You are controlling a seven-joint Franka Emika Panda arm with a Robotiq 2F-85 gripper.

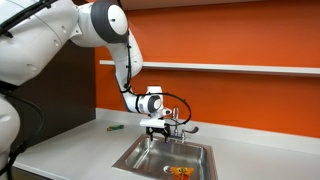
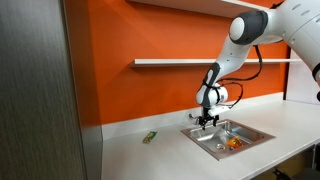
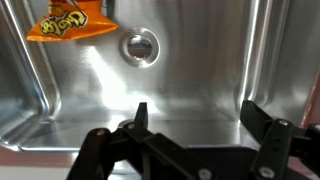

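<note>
My gripper is open, with a wide gap between its two black fingers and only the bare sink floor visible there. In the first exterior view, the gripper hangs above the back left part of the metal sink. An orange snack packet with dark and yellow lettering lies on the sink floor, beside the round drain. It appears at the front of the basin, apart from the fingers.
A faucet rises behind the sink, close to the arm. One small green item lies on the counter, left of the sink. Overhead, a long white shelf runs along the orange wall. The counter right of the sink is clear.
</note>
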